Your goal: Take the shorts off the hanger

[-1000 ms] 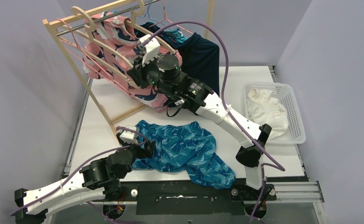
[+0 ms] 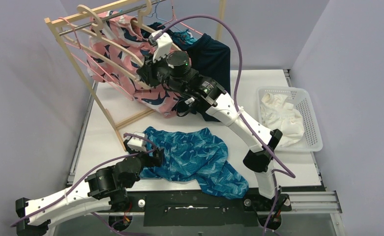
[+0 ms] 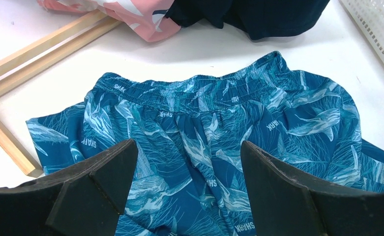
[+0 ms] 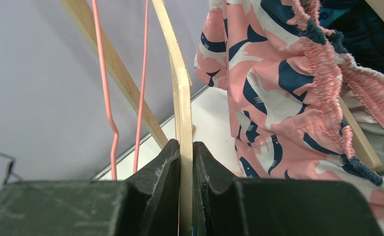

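Blue shark-print shorts (image 2: 190,155) lie spread on the white table, off any hanger, waistband toward the rack. My left gripper is open above them, nothing between its fingers. Up at the rack, my right gripper is shut on a bare wooden hanger (image 4: 184,93), whose bar passes between the fingertips. Pink shark-print shorts (image 4: 278,93) hang just right of that hanger in the right wrist view. Dark navy shorts (image 2: 212,61) hang further along the rail. In the top view the right arm hides the right fingertips.
The wooden rack (image 2: 84,81) with its metal rail stands at the back left, an empty pink hanger (image 4: 103,88) at its near end. A white basket (image 2: 313,123) holding a cream cloth (image 2: 280,118) stands at the right.
The pink hanger at the rack's end has shifted slightly. My right gripper has shifted slightly, last a little to the right. Left arm and blue shorts are unchanged.
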